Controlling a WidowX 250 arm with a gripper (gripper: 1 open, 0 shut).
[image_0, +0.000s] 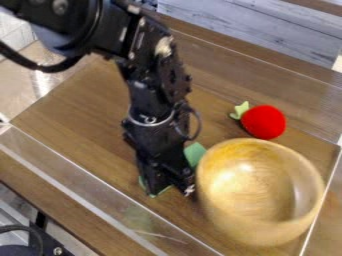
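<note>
My black gripper (163, 178) is low over the wooden table, shut, at the left side of a large tan bowl (265, 195); I see nothing clearly held, though the arm hides much of its fingertips. The bowl rests at the front right of the table. Behind the gripper, partly hidden, lies a green object (194, 153). A red strawberry-like object (263, 122) with a green top lies behind the bowl.
The wooden table (80, 130) is clear at left and back. A pale plank surface (254, 30) borders it at the back. A metal and clear edge runs along the front left.
</note>
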